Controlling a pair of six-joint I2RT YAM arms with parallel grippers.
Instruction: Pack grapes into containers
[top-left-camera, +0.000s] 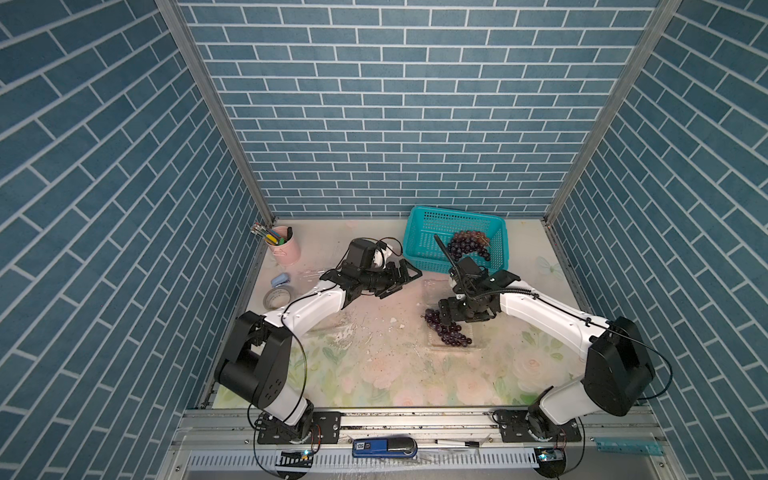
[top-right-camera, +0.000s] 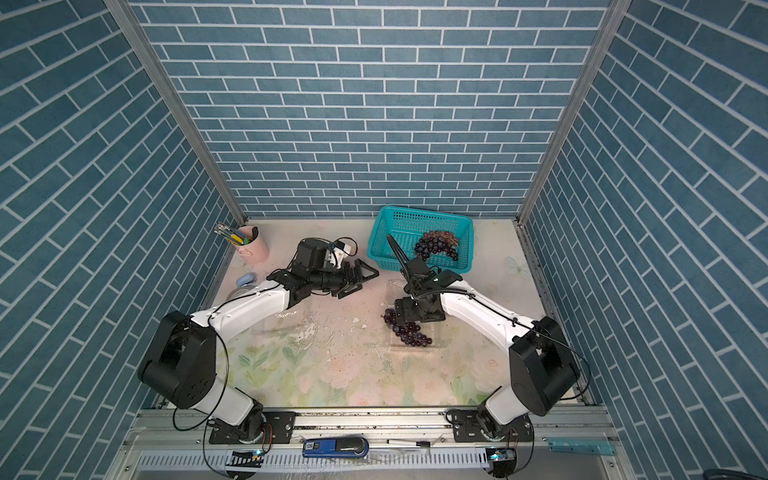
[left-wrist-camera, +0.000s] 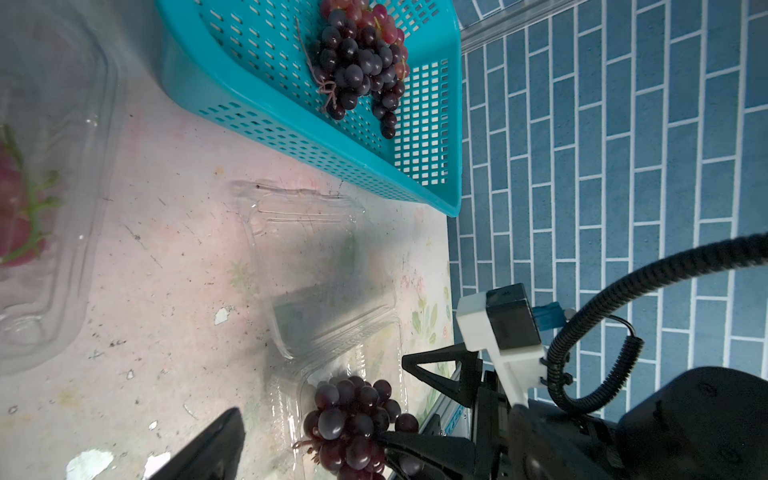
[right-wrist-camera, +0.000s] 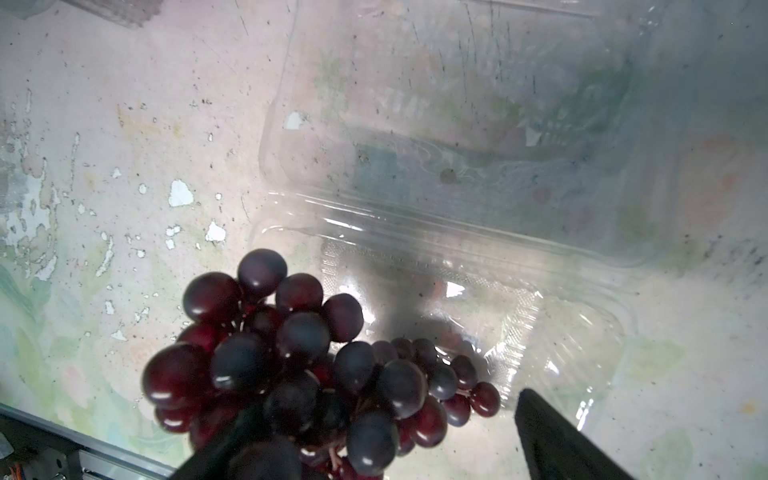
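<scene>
A bunch of dark grapes (right-wrist-camera: 304, 344) lies across the left part of a clear container's lower half (right-wrist-camera: 560, 336). Part of the bunch overhangs the container's left edge. The container's clear lid (right-wrist-camera: 448, 120) lies opened behind. My right gripper (top-left-camera: 452, 310) is low over the container with its fingers wide apart. Its left finger overlaps the grapes in the right wrist view; the right finger (right-wrist-camera: 552, 432) stands clear of them. Left of the container, my left gripper (top-left-camera: 402, 280) hovers open and empty. Another bunch of grapes (left-wrist-camera: 360, 64) sits in the teal basket (left-wrist-camera: 280, 120).
A clear container with red grapes (left-wrist-camera: 32, 200) lies at the left, mostly under the left arm. A pink pen cup (top-left-camera: 285, 249) and a tape roll (top-left-camera: 278, 297) stand at the far left. The front of the table is clear.
</scene>
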